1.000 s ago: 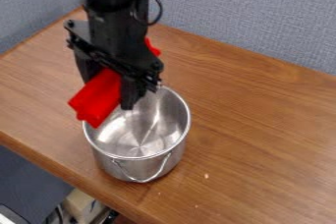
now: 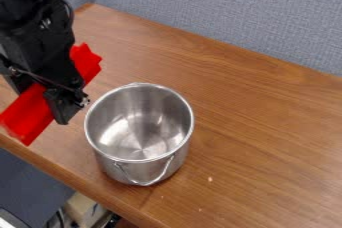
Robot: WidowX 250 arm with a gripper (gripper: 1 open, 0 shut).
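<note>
My black gripper [image 2: 56,90] is at the left, shut on a red block [image 2: 27,116] that slants from behind the arm down toward the table's left edge. The gripper is left of a steel pot [image 2: 139,134], with the block outside the pot. The pot stands upright, and the part of its inside in view shows bare metal.
The wooden table [image 2: 267,142] is clear to the right of the pot and behind it. A grey fabric wall runs along the back. The table's edge crosses the lower left, with a dark area beyond it.
My gripper and the red block have moved left, from over the pot to beside it. The pot has stayed in place.
</note>
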